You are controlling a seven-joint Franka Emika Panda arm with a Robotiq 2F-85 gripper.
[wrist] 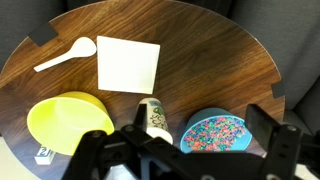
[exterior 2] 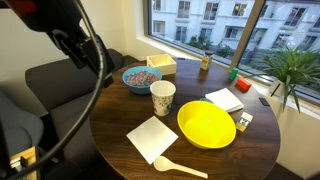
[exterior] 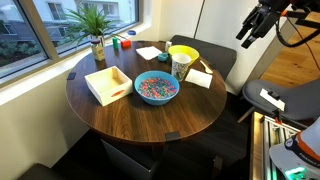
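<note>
High above the round wooden table [exterior: 125, 125], my gripper stands open, its two dark fingers wide apart and nothing held. Below it, in the wrist view, are a patterned cup [wrist: 153, 112], a white paper square [wrist: 127, 66] and a pale spoon [wrist: 66, 53]. A yellow bowl [wrist: 68, 122] lies to the left and looks empty in exterior view 2. To the right is a blue bowl [exterior: 156, 87] full of small coloured pieces. The cup [exterior 2: 162, 97] stands upright between the two bowls.
An open cream box [exterior: 108, 84] sits near the window side. A potted plant [exterior 2: 286, 68], a green container [exterior 2: 233, 73] and a small white box [exterior 2: 243, 121] stand around the table's edge. Much of the near tabletop in exterior view 1 is bare.
</note>
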